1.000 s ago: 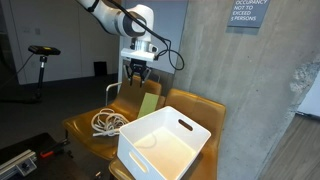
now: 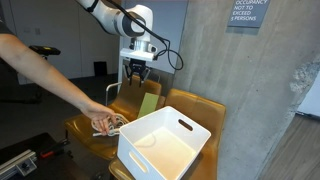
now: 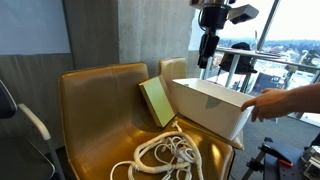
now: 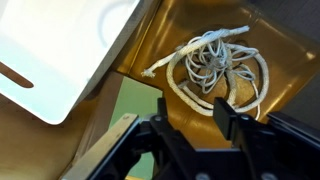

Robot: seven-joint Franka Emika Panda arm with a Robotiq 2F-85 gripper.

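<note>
My gripper stands open above the chairs, with nothing between its fingers. In the wrist view a coil of white rope (image 4: 262, 85) lies on the brown seat beyond the fingertips. A white open box (image 2: 160, 145) rests on the chairs, and no contents show inside it. Between rope and box, a green board or book (image 3: 156, 101) leans against the chair back. A person's bare arm (image 2: 45, 75) reaches in from the left in exterior view 1, the hand (image 2: 98, 112) by the near edge of the box there.
Brown chairs (image 3: 105, 95) stand side by side against a concrete wall (image 2: 250, 110). Dark equipment (image 2: 25, 165) sits at the lower left in exterior view 1. A metal armrest (image 3: 32, 122) rises at the left in exterior view 2.
A person's arm has come in from the left, with its hand by the near edge of the white box. My arm, the box and the green board look unmoved.
</note>
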